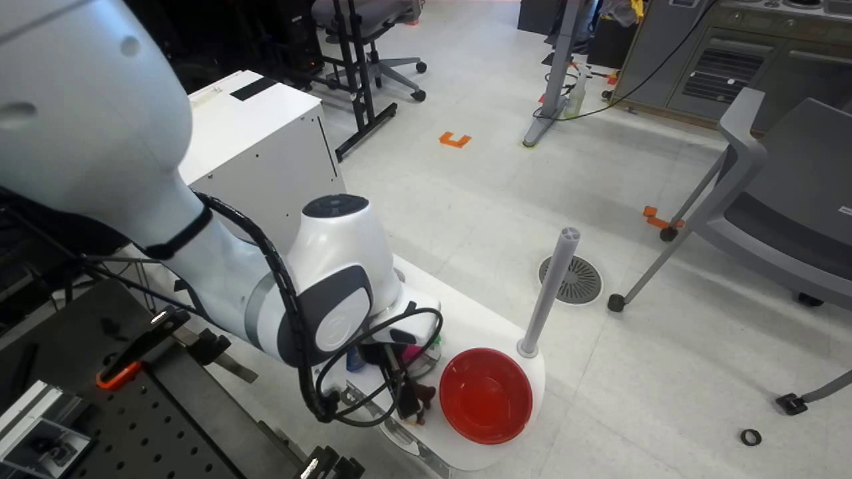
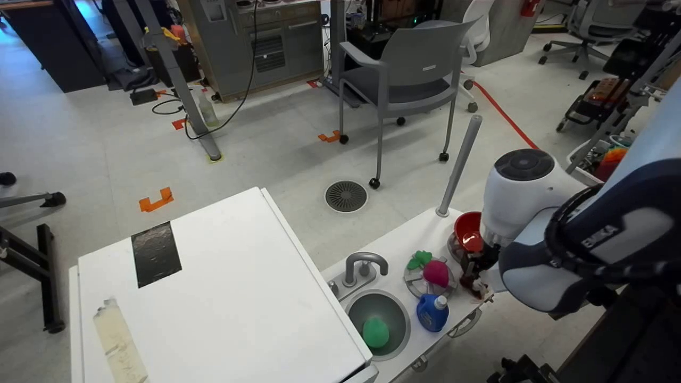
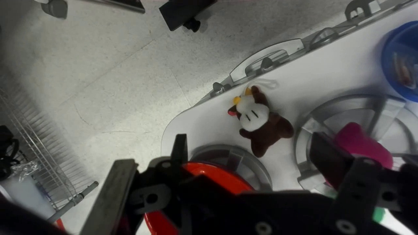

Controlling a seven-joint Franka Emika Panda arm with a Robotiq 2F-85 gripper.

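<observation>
A small brown-and-white plush toy with yellow horns lies on the white countertop, close to its edge. My gripper is open above it, and the toy shows between the spread fingers with neither touching it in the wrist view. Beside the toy, a red bowl rests on a grey burner and is partly hidden by the gripper in the wrist view. In exterior view 2 the arm hides part of the bowl, and the toy shows just below my fingers.
On the other burner lie a magenta plush piece and a green leafy piece. A blue bottle stands near the sink, which holds a green object. A grey post rises behind the bowl.
</observation>
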